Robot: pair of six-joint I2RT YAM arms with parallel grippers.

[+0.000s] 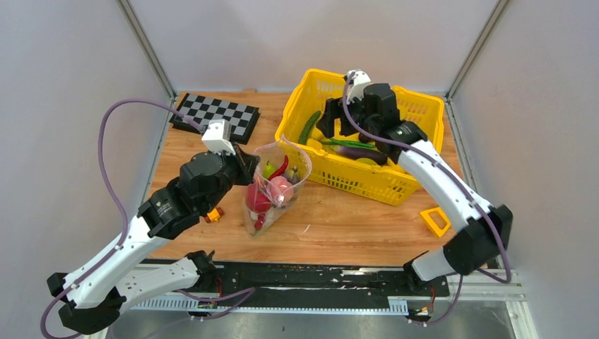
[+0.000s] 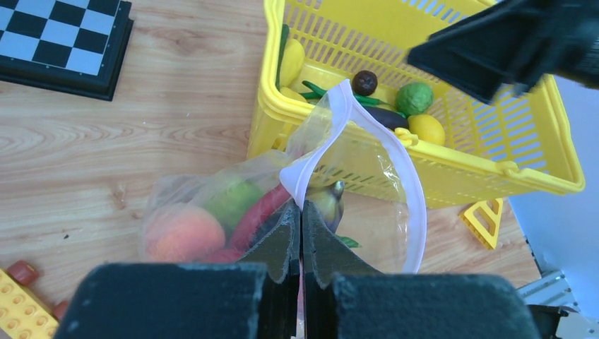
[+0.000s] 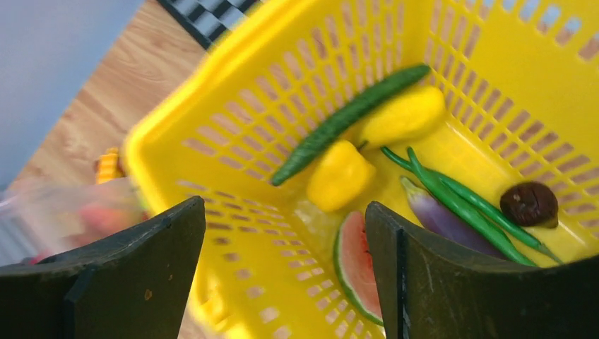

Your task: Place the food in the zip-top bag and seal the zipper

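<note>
The clear zip top bag [image 1: 264, 213] stands with its mouth spread and holds several foods, among them a red chili [image 1: 280, 168] and a peach-like fruit [image 2: 185, 233]. My left gripper is shut on the bag's white zip rim [image 2: 311, 168]. Over the yellow basket [image 1: 353, 185] my right gripper hangs open, nothing between its fingers. Inside that basket lie a cucumber [image 3: 351, 121], a yellow pepper [image 3: 340, 176], a watermelon slice [image 3: 358, 272], an eggplant [image 3: 445, 215], green chilies [image 3: 459, 205] and a dark round food [image 3: 530, 203].
A checkered board [image 1: 220, 113] lies at the back left. Toy bricks [image 1: 213, 215] sit left of the bag, and a yellow frame piece [image 1: 435, 222] rests at the right. Bare wood [image 1: 339, 233] fills the front of the table.
</note>
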